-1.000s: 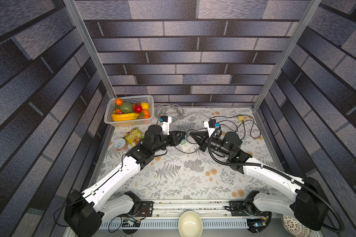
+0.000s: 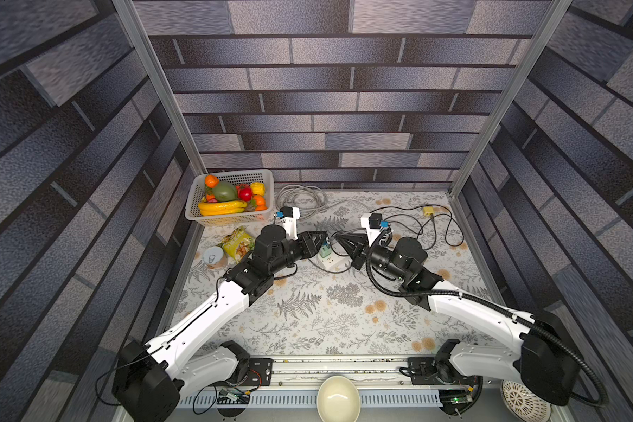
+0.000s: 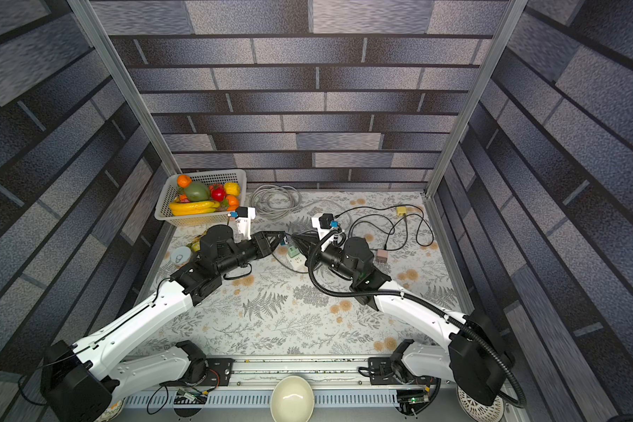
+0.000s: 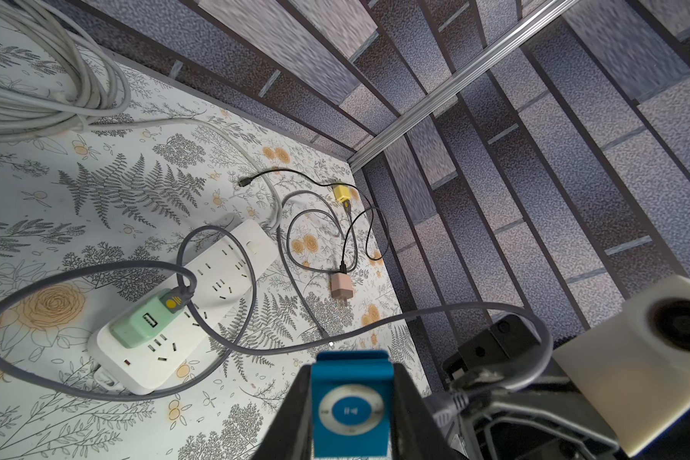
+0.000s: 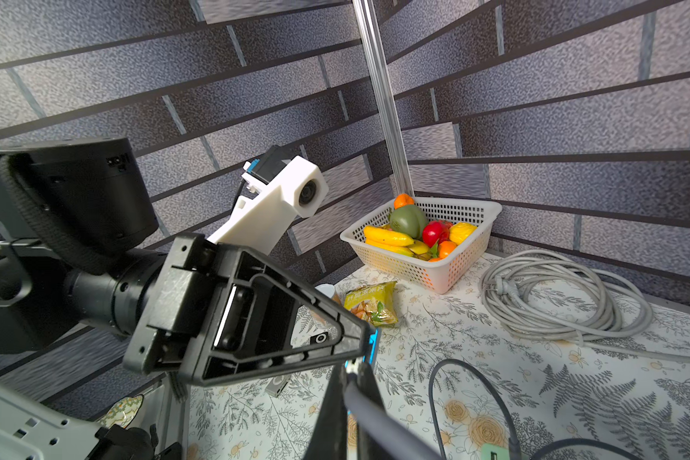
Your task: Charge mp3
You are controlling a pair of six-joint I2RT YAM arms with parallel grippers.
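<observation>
The small blue mp3 player [image 4: 351, 398], with a white ring on its face, sits between the fingers of my left gripper [image 2: 326, 240], which is shut on it. Facing it from the right, my right gripper is shut on the plug end of a grey charging cable [image 5: 375, 418]. That plug [image 4: 446, 404] is very close to the player's side; whether it is inserted cannot be told. The cable's other end goes into a green charger [image 4: 147, 318], which sits on the white power strip [image 4: 226, 264] below the grippers.
Other cables with a yellow adapter [image 4: 342, 194] and a pink adapter [image 4: 341, 286] lie at the right. A fruit basket [image 2: 230, 219], snack bag [image 2: 237, 242] and can [image 2: 213, 256] occupy the left. Coiled white cord [image 2: 301, 199] is at the back; the front table area is clear.
My left gripper has shifted very slightly left with the player. My right gripper has crept slightly left as well, staying close to it.
</observation>
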